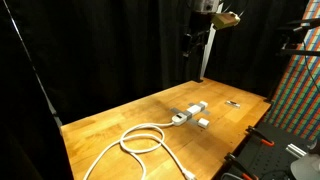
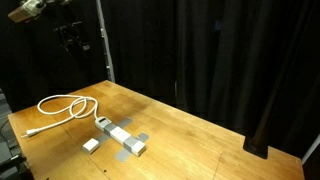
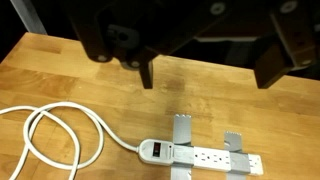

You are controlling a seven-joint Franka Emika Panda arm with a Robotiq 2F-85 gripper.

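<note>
A white power strip (image 3: 208, 158) lies on the wooden table, with strips of grey tape (image 3: 182, 130) across it. Its white cord (image 3: 62, 103) runs off in loose loops, and the plug end (image 1: 188, 174) rests towards the front in exterior view 1. Close beside the strip sits a small white block (image 2: 91, 145), possibly an adapter; the wrist view does not show it. High above the table my gripper hangs open, its two dark fingers wide apart over bare wood, with nothing between them.
A small light-coloured item (image 1: 232, 103) lies on the table beyond the strip. Black curtains (image 2: 210, 60) stand behind the table. Much of the wooden tabletop (image 2: 210, 145) is clear, especially on the right in exterior view 2.
</note>
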